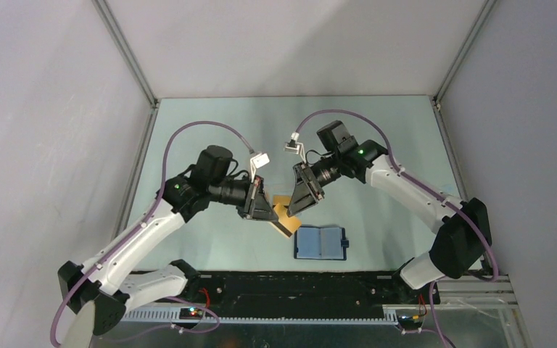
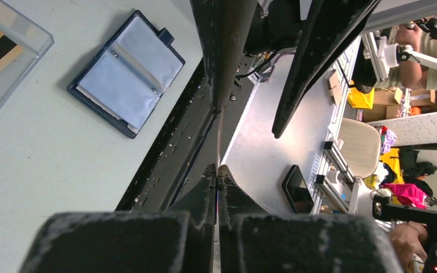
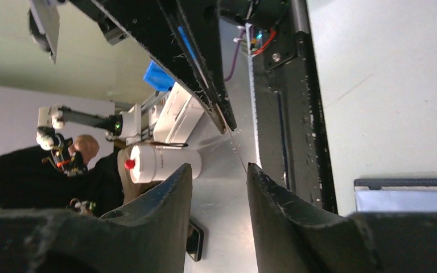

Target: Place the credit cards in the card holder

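Note:
A yellow card with a dark stripe (image 1: pixel 285 225) is raised between the two grippers in the top view, seen edge-on in both wrist views. My left gripper is shut on the card. My right gripper is part open around the card's near end, its fingertips apart. The open card holder (image 1: pixel 319 243), dark with pale sleeves, lies below and right of them, also seen in the left wrist view (image 2: pixel 126 71).
A clear container (image 2: pixel 17 62) with yellow cards sits on the table, mostly hidden under the arms in the top view. The table's right part (image 1: pixel 395 225) is clear; its front dark edge lies just beyond the holder.

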